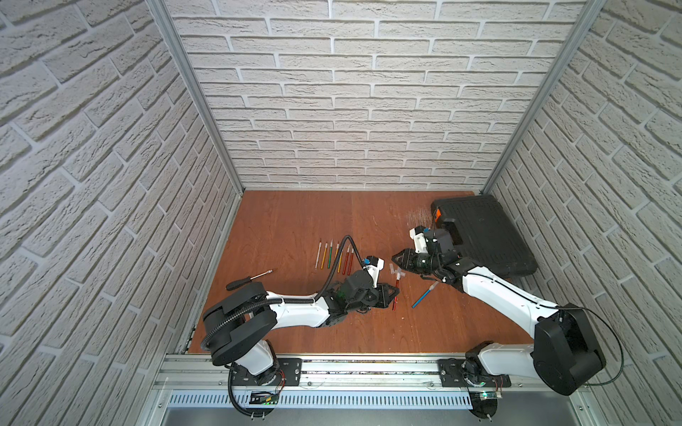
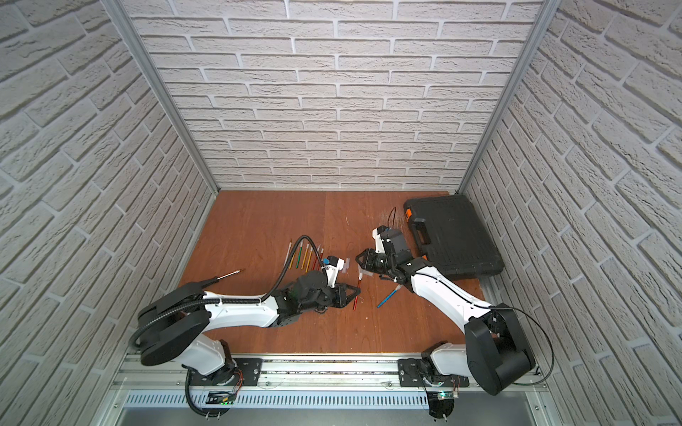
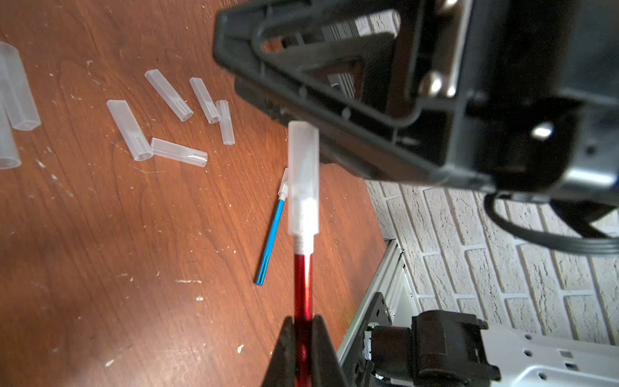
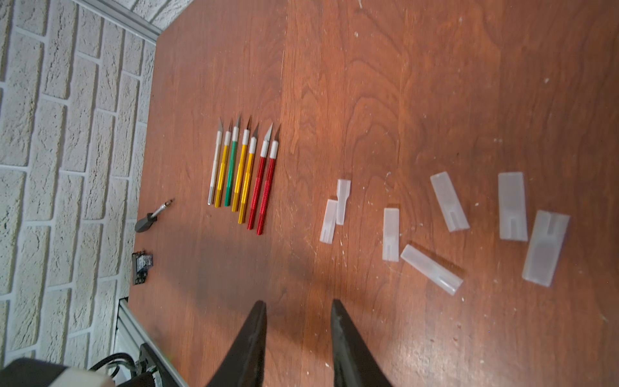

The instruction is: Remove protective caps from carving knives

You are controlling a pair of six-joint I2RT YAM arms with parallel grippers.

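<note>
A red carving knife with a translucent cap over its tip is in my left gripper, which is shut on its handle. In the left wrist view the black right gripper looms close beside and behind the cap. Seen from its own wrist camera, the right gripper is open, with nothing between its fingers. A blue knife lies on the table, its blade end inside a clear cap. Several uncapped knives, among them a green knife, form a row at the left.
Several loose caps lie scattered on the table around the middle. A black case takes up the back right. Toward the left edge is a screwdriver. The back left of the wooden table is bare.
</note>
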